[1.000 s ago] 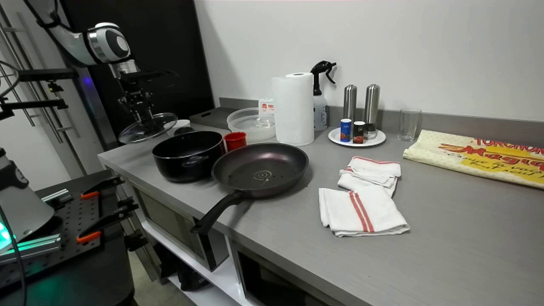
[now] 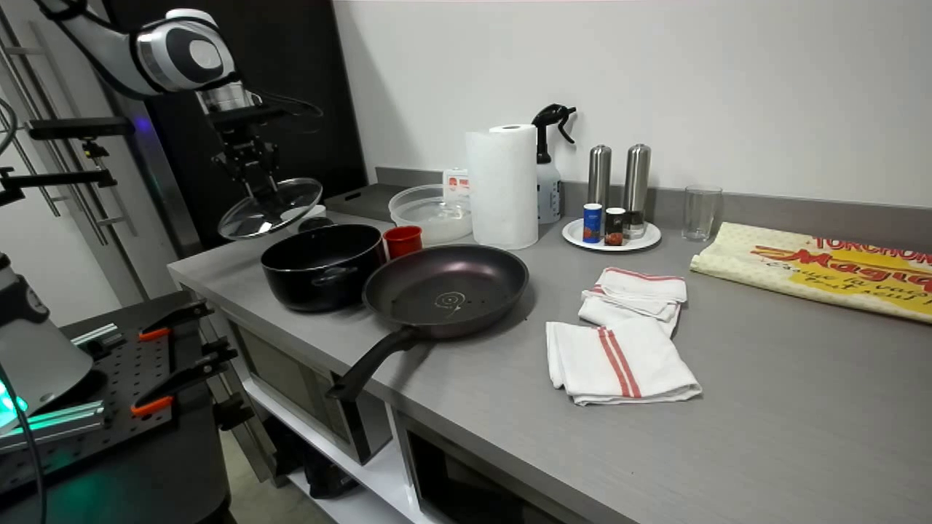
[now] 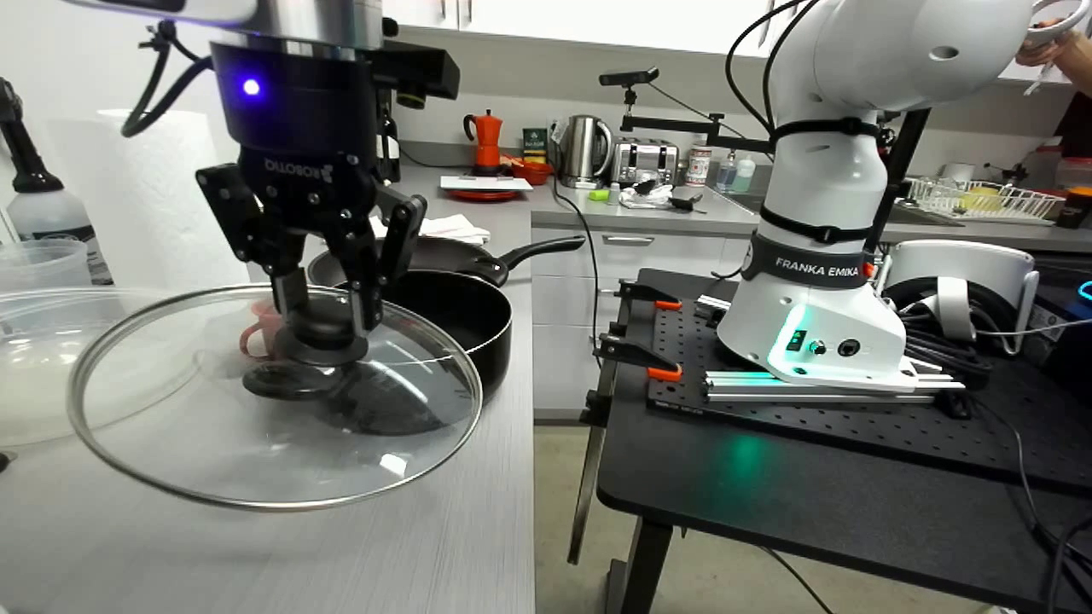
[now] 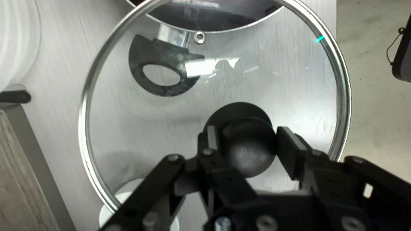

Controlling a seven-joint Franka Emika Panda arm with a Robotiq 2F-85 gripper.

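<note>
My gripper (image 3: 329,312) is shut on the black knob (image 4: 248,148) of a clear glass lid (image 3: 205,440) with a metal rim. The lid hangs in the air above the counter's far-left end in exterior view 1, where the glass lid (image 2: 247,218) looks tilted. Just beyond it stands the open black pot (image 2: 301,271), with the lid behind and above its edge rather than squarely over it. In the wrist view the knob sits between both fingers, and a handle of the black pot (image 4: 163,71) shows through the glass.
A frying pan (image 2: 454,292) sits right beside the pot, its handle over the counter edge. A red cup (image 2: 403,241), a clear plastic container (image 2: 432,223) and a paper towel roll (image 2: 504,188) stand behind. Folded towels (image 2: 620,362) lie to the right.
My gripper has carried the lid upward and to the right in exterior view 1, nearer the pot. The lid looks more steeply tilted. The pot and pan have not moved.
</note>
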